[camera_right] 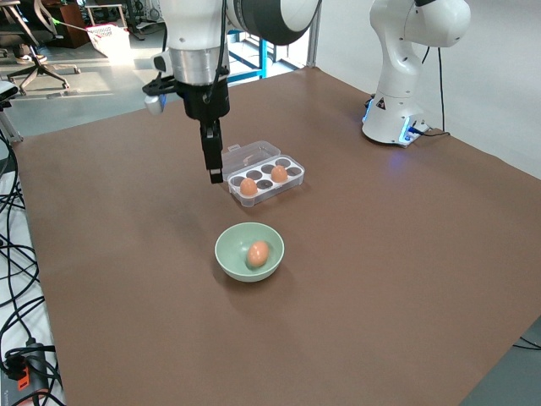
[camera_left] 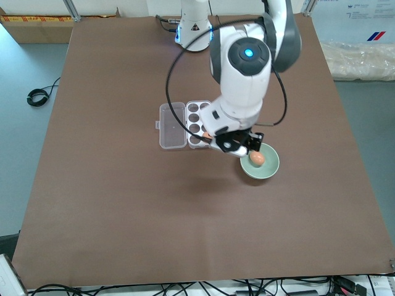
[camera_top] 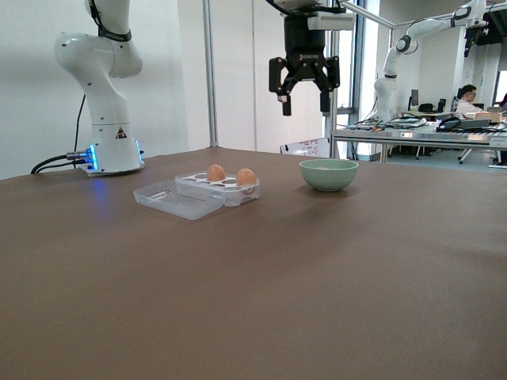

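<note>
A green bowl (camera_left: 259,169) holds one brown egg (camera_right: 258,254). Behind it lies an open clear egg carton (camera_top: 190,198) with two brown eggs (camera_top: 246,177) in the cup tray and an empty lid beside it. My black gripper (camera_top: 304,99) hangs in the air above and between carton and bowl. Its fingers stand apart in the top view, with nothing seen between them.
My white arm base (camera_top: 111,150) stands at the back of the brown table (camera_left: 185,222). Cables run along the table's front edge. The table's front half is otherwise clear.
</note>
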